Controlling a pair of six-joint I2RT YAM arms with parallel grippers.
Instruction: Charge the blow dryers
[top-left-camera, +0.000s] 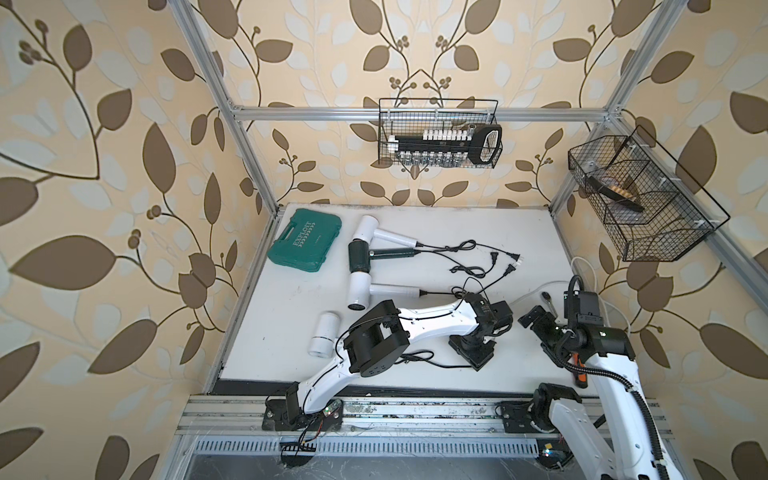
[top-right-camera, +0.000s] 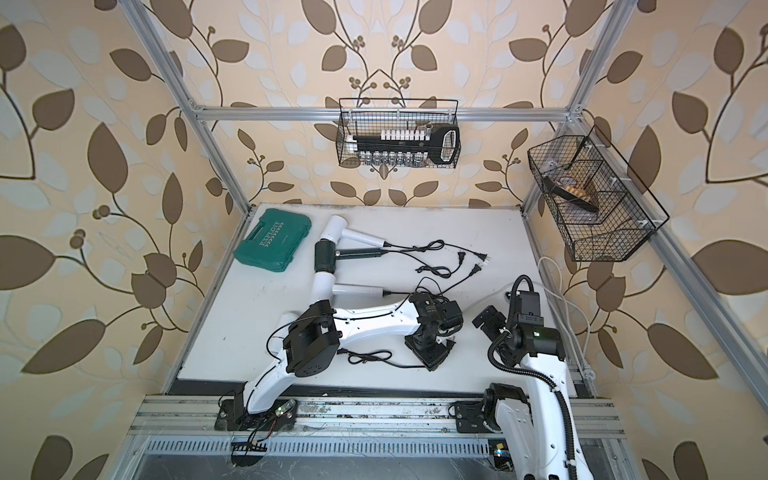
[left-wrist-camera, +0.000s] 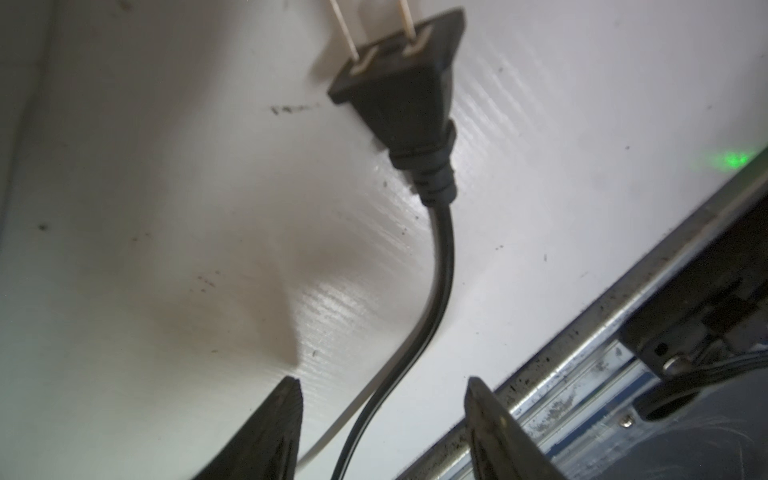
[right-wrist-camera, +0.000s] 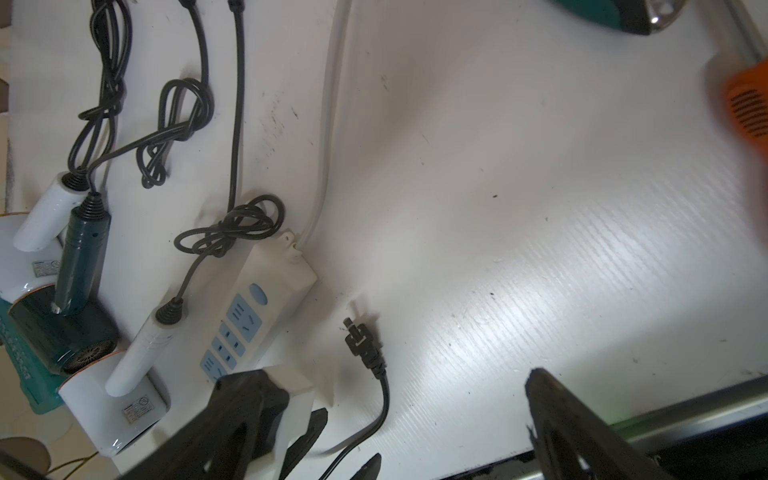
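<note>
My left gripper is open above the table, fingers apart. A black two-prong plug (left-wrist-camera: 408, 100) lies ahead of its fingertips, and the plug's cord runs beneath the gap between them. In the right wrist view, the same plug (right-wrist-camera: 364, 348) lies beside a white power strip (right-wrist-camera: 272, 280) with blue sockets, its near end hidden. To the right, my right gripper stands open and empty. Three blow dryers lie in a column: white (top-left-camera: 365, 227), dark green (top-left-camera: 358, 256) and white (top-left-camera: 360, 289). Another white dryer (top-left-camera: 325, 334) sits nearer the front, its handle hidden by the left arm.
A green case (top-left-camera: 305, 240) rests at the back left. An orange-handled tool (right-wrist-camera: 750, 108) lies on the right. Coiled dryer cords (right-wrist-camera: 180, 120) cover the area behind the strip. Wire baskets (top-left-camera: 438, 132) hang above. Table right of the plug is otherwise clear.
</note>
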